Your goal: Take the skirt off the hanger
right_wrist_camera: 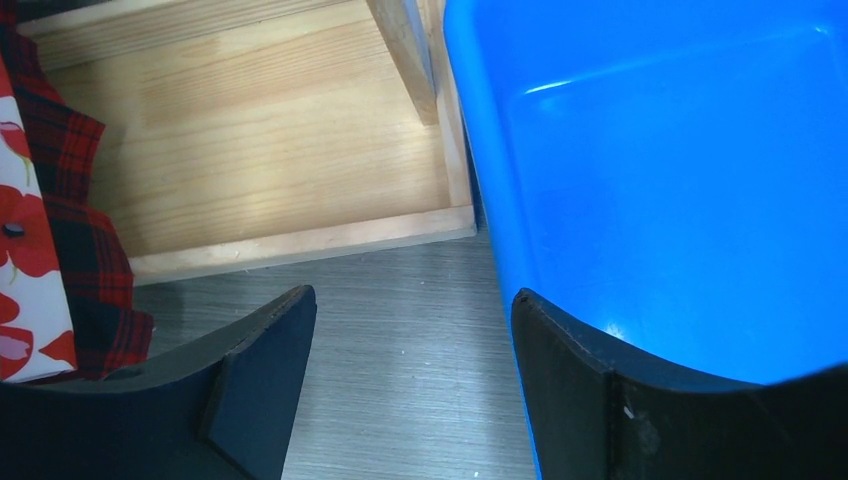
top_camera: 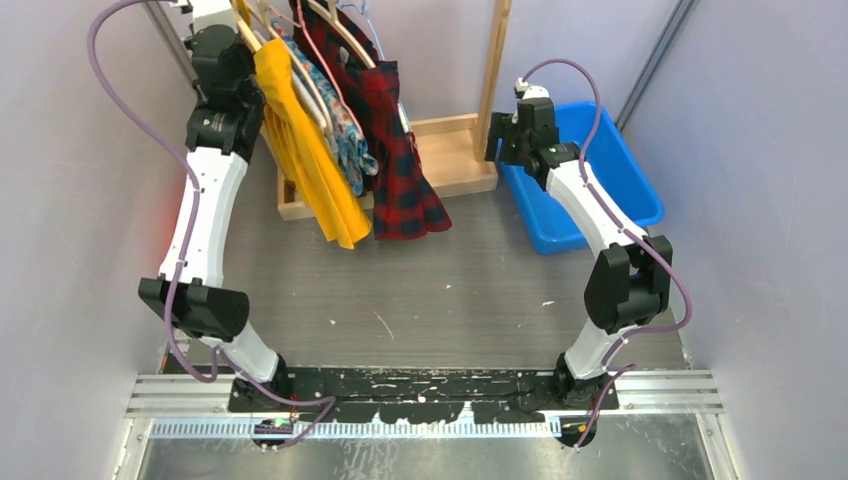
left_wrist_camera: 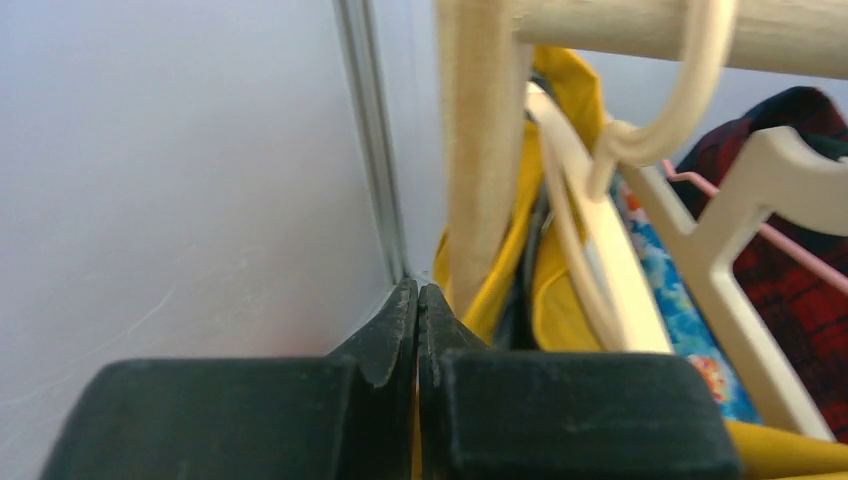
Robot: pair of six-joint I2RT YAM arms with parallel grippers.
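Several garments hang on hangers: a yellow one [top_camera: 310,170], a blue floral one [top_camera: 350,155], a red plaid one [top_camera: 405,200]. In the left wrist view a white hanger [left_wrist_camera: 750,190] hooks near a wooden rail [left_wrist_camera: 610,22], with yellow cloth [left_wrist_camera: 560,300] below. My left gripper is shut, its tips in front of the rack's post [left_wrist_camera: 480,160]; nothing shows clearly between them. My right gripper stands open above the floor beside the blue bin, holding nothing. A white cloth with red flowers [right_wrist_camera: 25,260] hangs at its left. Which garment is the skirt I cannot tell.
The blue bin [top_camera: 620,210] sits empty at the right, next to the rack's wooden base [top_camera: 450,185]. Grey floor [top_camera: 430,290] is clear in front. A wall [left_wrist_camera: 170,170] stands close to the left of the left gripper.
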